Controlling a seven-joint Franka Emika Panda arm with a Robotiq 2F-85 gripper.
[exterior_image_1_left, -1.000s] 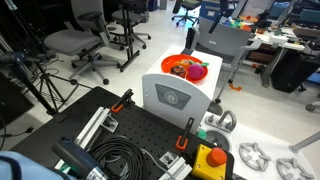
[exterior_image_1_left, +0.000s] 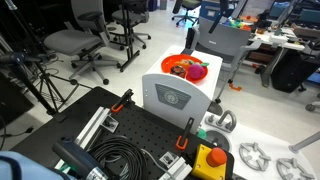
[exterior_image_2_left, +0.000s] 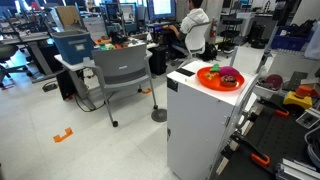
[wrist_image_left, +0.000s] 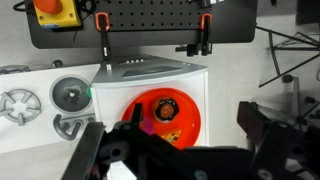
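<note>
An orange-red plate (wrist_image_left: 192, 106) lies on a white top, with a round brown item (wrist_image_left: 167, 108) near its middle. A slice-like piece (wrist_image_left: 173, 136) and a magenta item (wrist_image_left: 147, 127) share the plate; the magenta item (exterior_image_1_left: 197, 72) shows whole in exterior view 1. My gripper is open above the plate in the wrist view, its two dark fingers far apart with nothing held. The lower part of the plate is partly hidden by the gripper.
A toy sink (wrist_image_left: 71, 95) and white burners (wrist_image_left: 20, 104) stand beside the plate. A yellow box with a red button (exterior_image_1_left: 210, 161) sits near orange-tipped clamps (exterior_image_1_left: 185, 135). Coiled black cable (exterior_image_1_left: 118, 158) lies on the dark table. An empty grey chair (exterior_image_2_left: 122, 70) stands beyond.
</note>
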